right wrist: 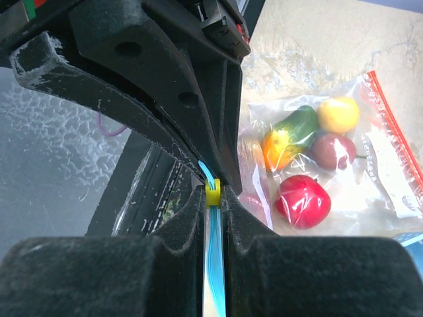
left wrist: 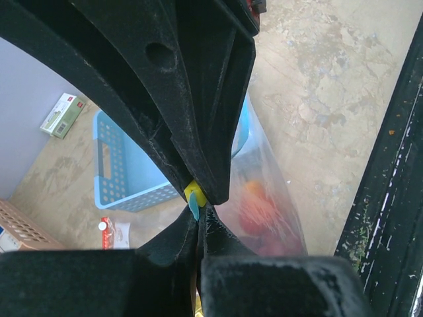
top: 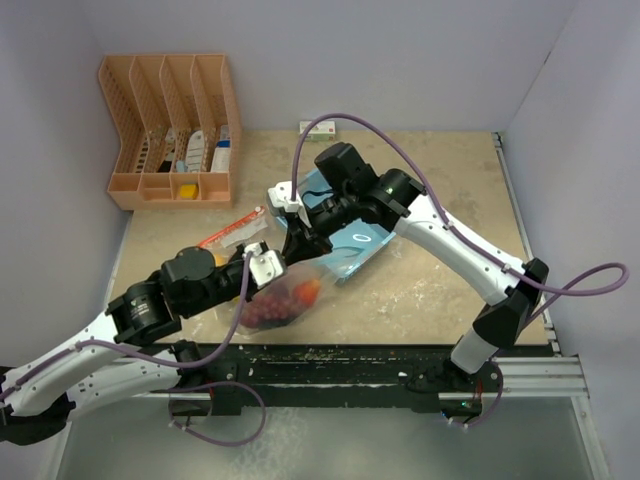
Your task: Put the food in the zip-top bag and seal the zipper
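A clear bag [top: 280, 310] with red and orange food inside lies under both arms. Its blue zip edge [right wrist: 215, 264] runs up between the fingers of my right gripper, which is shut on a small yellow piece [left wrist: 193, 192] on that edge. Over the bag, my left gripper is shut, its tips close against the right gripper's tips. A short bit of blue edge shows at the left tips; whether they pinch it cannot be told. The arms hide much of the bag's mouth in the top view.
Another clear bag with a red zip [right wrist: 393, 125] holds several pieces of food. A light blue basket [top: 365, 240] stands behind the bags. An orange divided rack [top: 170, 190] is at the back left; the table's right side is clear.
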